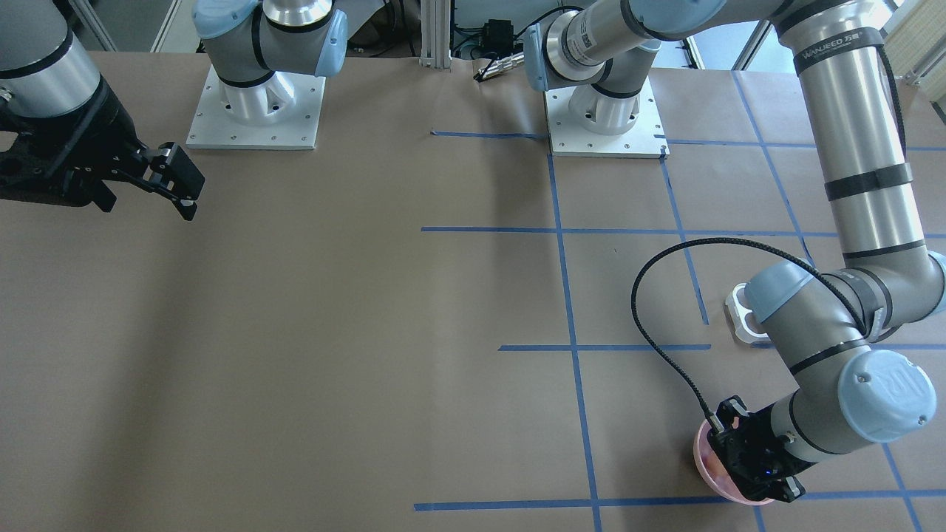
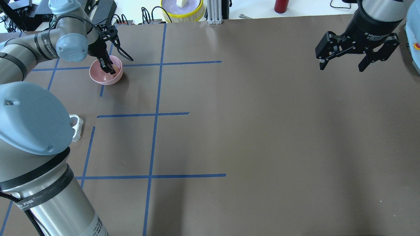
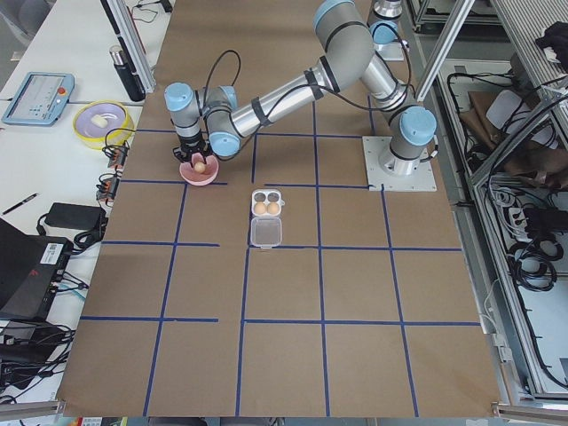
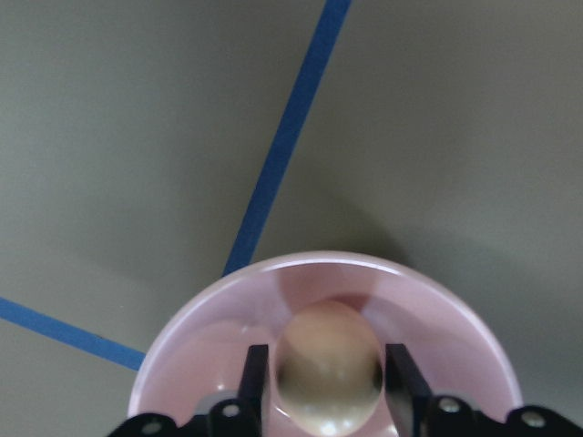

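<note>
My gripper is down inside the pink bowl (image 2: 98,76), its two black fingers either side of a pale brown egg (image 4: 328,369) in the left wrist view; whether they press on it is unclear. The white egg carton (image 3: 266,203), holding eggs in some cups, stands nearby on the gridded table with its clear lid (image 3: 266,232) open.
Other arms stand at the table's edges, one with a black gripper (image 2: 354,51) over open tabletop. A yellow container (image 2: 185,15) and a red cylinder (image 2: 281,4) are on the white bench beyond the edge. The middle of the table is clear.
</note>
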